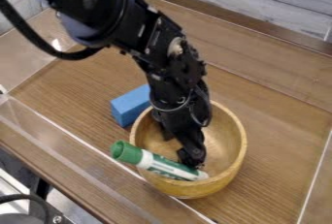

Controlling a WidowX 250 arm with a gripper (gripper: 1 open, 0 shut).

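My black gripper (183,139) reaches down from the top left into a round tan bowl (222,175), its fingers low inside, partly hidden by its own body. A green and white marker (155,162) lies tilted across the front left of the bowl, its green end out over the rim, just in front of the gripper. Whether the fingers hold anything cannot be seen clearly.
A blue block (130,102) lies on the wooden table (266,92) behind the bowl to the left. The table is clear to the right and at the back. A clear edge strip runs along the front left.
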